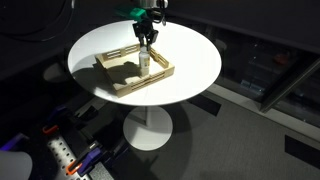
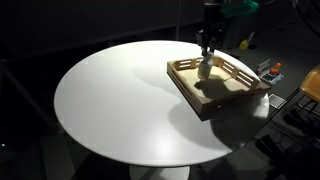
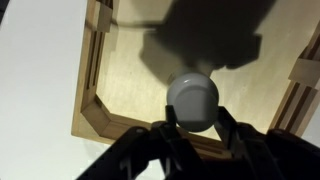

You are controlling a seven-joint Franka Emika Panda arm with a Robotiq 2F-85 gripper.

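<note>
A pale bottle with a grey round cap stands upright inside a wooden tray (image 1: 122, 89); the bottle's top is partly hidden by the gripper fingers in the first exterior view. In the second exterior view the bottle (image 2: 205, 68) is near the tray's inner side, under the gripper (image 2: 207, 48). From above, the wrist view shows the cap (image 3: 192, 100) between the dark fingers, one on each side. My gripper is shut on the bottle at its top. Whether the bottle's base touches the tray floor is hard to tell.
The tray sits on a round white table (image 2: 110, 100) with wide clear room beside it. Low slatted walls (image 3: 90, 60) enclose the tray. Beyond the table are an orange chair (image 2: 290, 123) and dark floor.
</note>
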